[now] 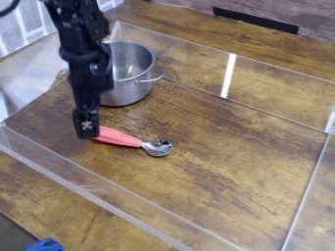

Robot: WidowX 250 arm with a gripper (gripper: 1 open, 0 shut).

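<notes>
My black gripper [78, 126] points down at the left of the wooden table, open, its fingertips just above or at the handle end of a spoon [120, 138] with a red handle and a silver bowl facing right; whether they touch it is unclear. A steel pot [129, 78] stands behind, partly hidden by the arm.
The table [236, 147] is clear to the right and in front. Clear plastic panels or edges run along the left and right. A small blue object [45, 245] is at the bottom left corner.
</notes>
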